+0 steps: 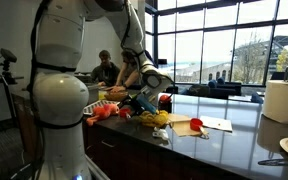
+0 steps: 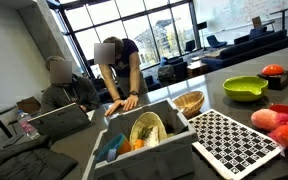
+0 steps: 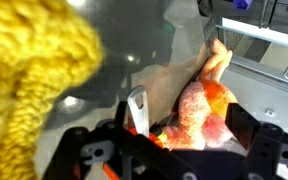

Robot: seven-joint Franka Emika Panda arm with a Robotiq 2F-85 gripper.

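Observation:
My gripper stands open in the wrist view, its black fingers spread wide apart. Beyond the gap lies an orange and pink plush toy point(image 3: 206, 104). A thin silvery handle point(image 3: 137, 112) points up near the left finger, with something red partly hidden beside it. Fuzzy yellow material point(image 3: 34, 75) fills the left of that view, out of focus. From the side, the gripper point(image 1: 136, 104) is low over the counter, close to a yellow item point(image 1: 152, 118) and left of a red cup point(image 1: 195, 124).
A grey bin point(image 2: 149, 158) holding a bowl and other items stands beside a black and white checkered board point(image 2: 232, 142). A green bowl point(image 2: 245, 88) and red items point(image 2: 287, 136) are to the right. Two people are behind the counter. Much of the right counter point(image 1: 239, 112) is bare.

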